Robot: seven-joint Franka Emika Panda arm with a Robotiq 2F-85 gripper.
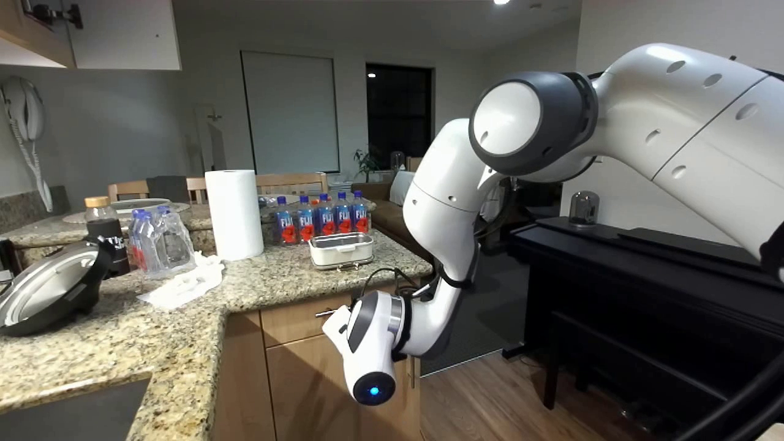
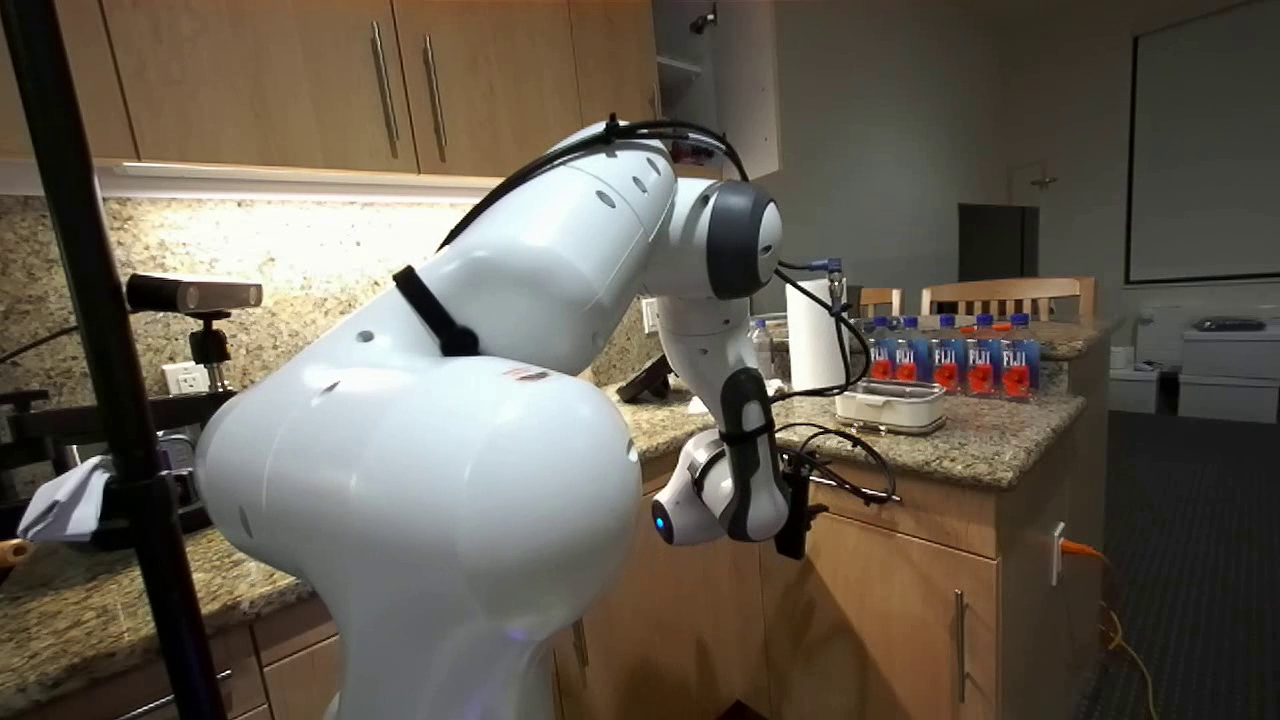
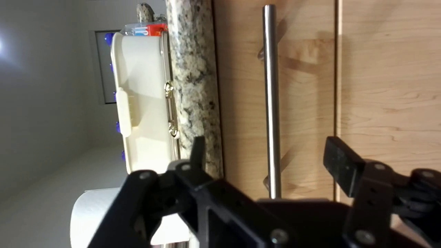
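In the wrist view a slim metal bar handle (image 3: 271, 103) runs along a light wood drawer front (image 3: 306, 82). My gripper faces it with its fingers well apart, one to each side of the bar. The dark finger on the right (image 3: 341, 161) lies over the cabinet front, the other over the granite edge. Nothing is held between them. From exterior view 1, the arm's wrist hides the fingers and most of the handle (image 1: 324, 313). In exterior view 2 the gripper (image 2: 806, 516) appears only as a dark shape in front of the cabinet.
Above the drawer, a lidded white container (image 1: 341, 250) sits on a metal stand near the counter edge (image 1: 294, 294). Several water bottles (image 1: 323, 219) and a paper towel roll (image 1: 234, 214) stand behind. A cabinet door (image 2: 882, 624) with its own handle lies below.
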